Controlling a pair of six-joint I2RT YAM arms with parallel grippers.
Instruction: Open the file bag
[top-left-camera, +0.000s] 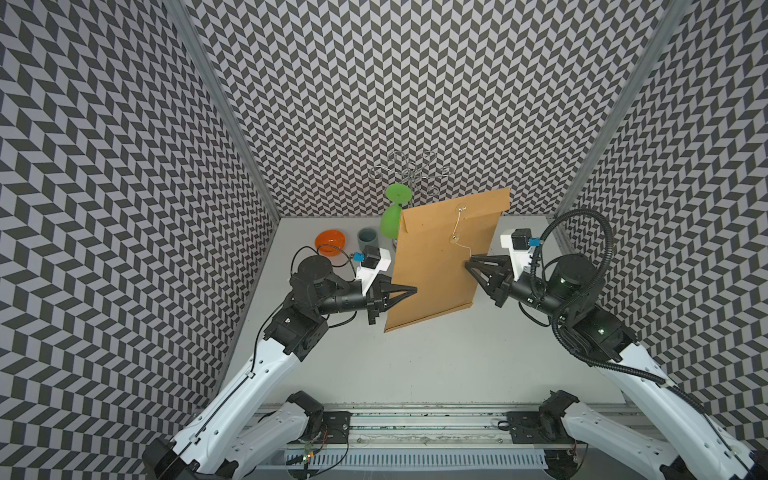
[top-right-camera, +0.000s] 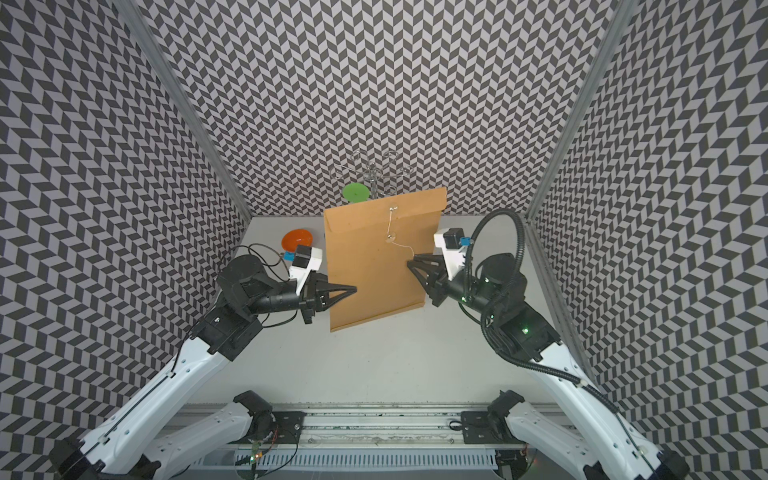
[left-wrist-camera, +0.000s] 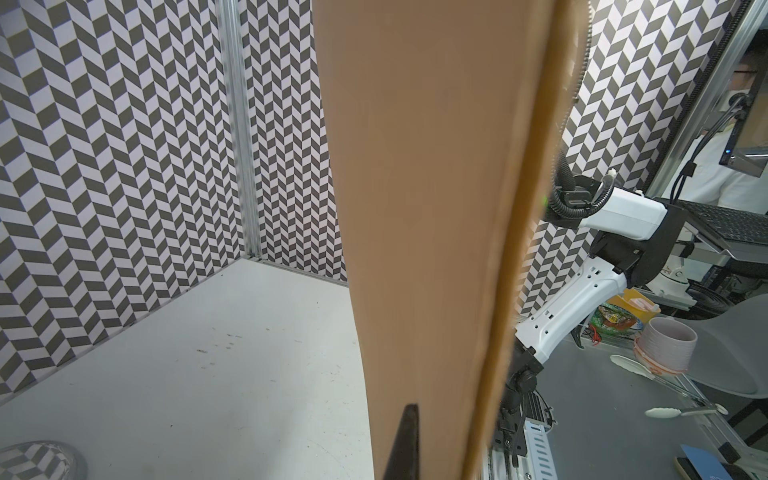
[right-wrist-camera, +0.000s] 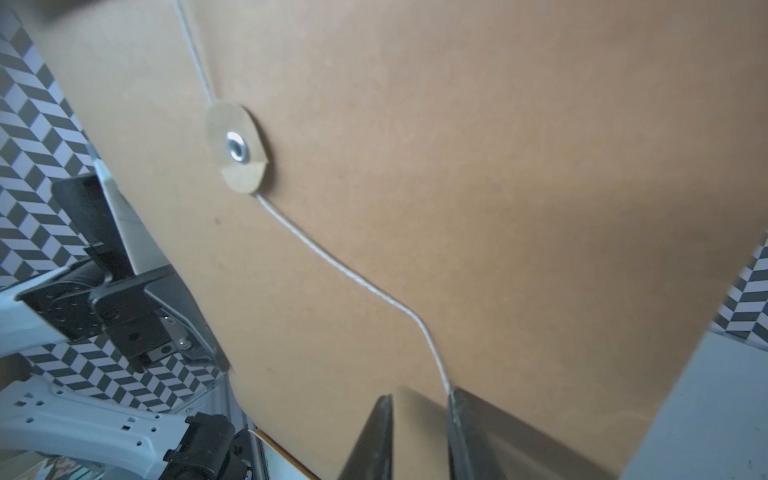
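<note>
The brown file bag (top-left-camera: 436, 268) hangs upright above the table, tilted a little. My left gripper (top-left-camera: 416, 289) is shut on its left edge; in the left wrist view the bag (left-wrist-camera: 432, 200) fills the middle, one dark finger (left-wrist-camera: 406, 444) lying against it. A white string (right-wrist-camera: 352, 274) runs from a round paper button (right-wrist-camera: 237, 148) down the bag's face. Its lower end reaches my right gripper, whose fingers stand part open right at the bag's surface. The string's end touches the right-hand finger (right-wrist-camera: 457, 432); whether it lies between the fingers is hard to tell.
Behind the bag stand an orange bowl (top-left-camera: 329, 241), a grey cup (top-left-camera: 368, 238) and a green object (top-left-camera: 397, 193), with a wire rack (top-left-camera: 412, 170) farther back. The front of the white table (top-left-camera: 448, 368) is clear.
</note>
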